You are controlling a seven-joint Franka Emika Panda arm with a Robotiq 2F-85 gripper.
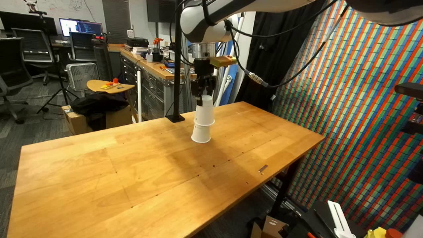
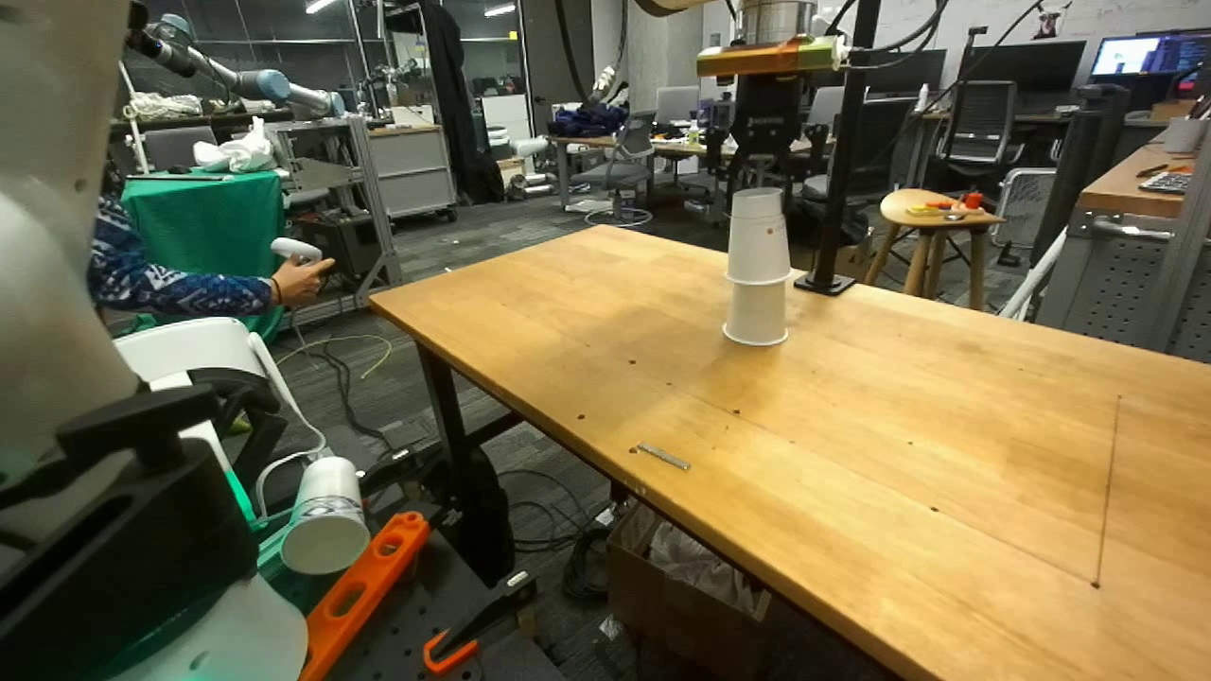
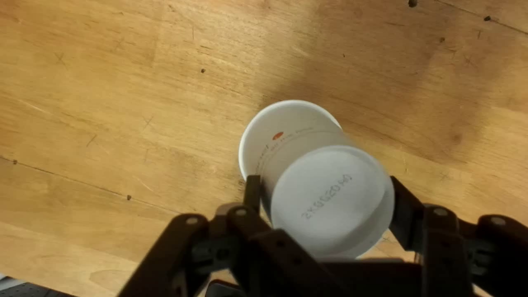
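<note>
An upside-down white paper cup (image 1: 205, 110) sits over another white cup (image 1: 201, 133), the two stacked upright on the wooden table (image 1: 131, 166). My gripper (image 1: 205, 99) points straight down at the top of the stack. In the wrist view, its fingers (image 3: 253, 192) stand on either side of the upper cup's base (image 3: 331, 198). A narrow gap seems to show on the left, while the right finger meets the cup's outline. Whether the pads press on the cup is not clear. The lower cup's upper part is hidden inside the upper one.
A black post (image 1: 178, 79) rises from the table's back edge, close to the stack. A small metal strip (image 1: 262, 169) lies near the front edge. Most of the tabletop is bare. Off the table, another paper cup (image 2: 325, 516) rests on cluttered equipment.
</note>
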